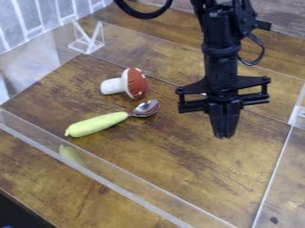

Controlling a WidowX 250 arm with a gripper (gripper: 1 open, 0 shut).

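Note:
My black gripper [224,119] hangs over the right part of the wooden tray floor, shut, with nothing seen between its fingers. To its left lie a spoon with a pale yellow-green handle [98,125] and a silver bowl end [145,108], and above that a toy mushroom [132,84] with a red spotted cap and white stem, lying on its side.
Clear plastic walls [71,164] edge the tray at the front and right. A clear plastic piece [88,39] stands at the back left. The front right of the floor is bare.

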